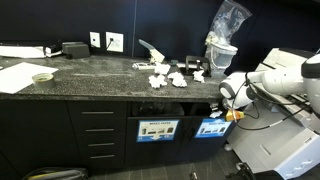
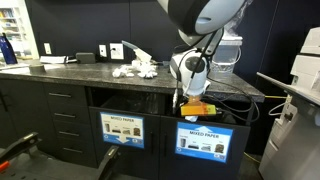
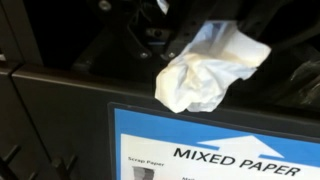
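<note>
A crumpled white paper (image 3: 210, 68) hangs in front of the dark open compartment in the wrist view, with its top tucked among the dark parts of my gripper. My gripper is shut on it, though the fingers are mostly lost against the black background. Just below the paper is the blue-and-white "MIXED PAPER" sign (image 3: 215, 145) on the front of a black bin. In exterior view 2 the arm's orange part (image 2: 195, 110) is low over the right-hand mixed paper bin (image 2: 203, 140). Whether the paper is past the bin's rim cannot be told.
Several more crumpled white papers (image 1: 177, 79) lie on the dark speckled countertop (image 1: 110, 75), whose edge overhangs the bins. A second bin with a mixed paper sign (image 2: 123, 127) stands to the left. A clear container (image 1: 222, 55) is at the counter's right end.
</note>
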